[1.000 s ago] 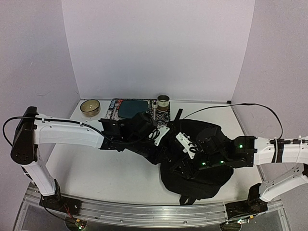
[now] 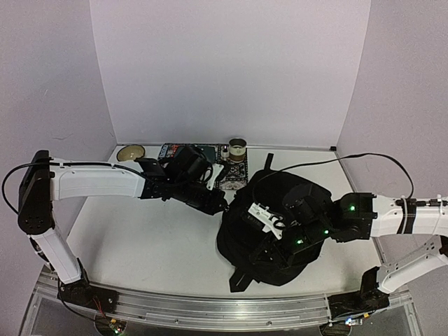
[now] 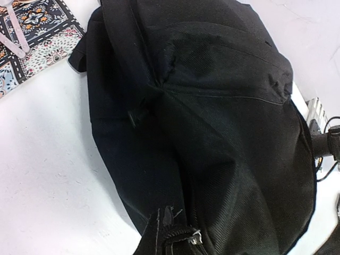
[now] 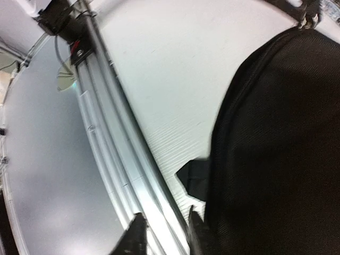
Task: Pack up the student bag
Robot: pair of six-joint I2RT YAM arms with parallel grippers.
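Observation:
The black student bag [image 2: 238, 238] lies on the right half of the table, its top toward the back and a strap end [image 2: 240, 280] sticking out at the front. At the bag's left edge my left gripper [image 2: 222, 206] is shut on the dark fabric beside a zip with a small metal part [image 3: 196, 237]. The exact pinch is hard to make out, black on black. My right gripper hangs over the bag's front part, its two blurred fingers [image 4: 197, 234] apart and nothing seen between them.
On a patterned mat [image 2: 238, 180] at the back stand a cup [image 2: 237, 148] and a dark green flat item [image 2: 208, 152], partly behind the left arm. A bowl [image 2: 131, 153] sits at the back left. The table's left front is bare; a metal rail [image 2: 210, 308] runs along the front.
My left gripper has moved back and somewhat left, and the bag's left side has shifted and turned along with it. The front strap end has swung left. My right gripper has moved toward the front and slightly left.

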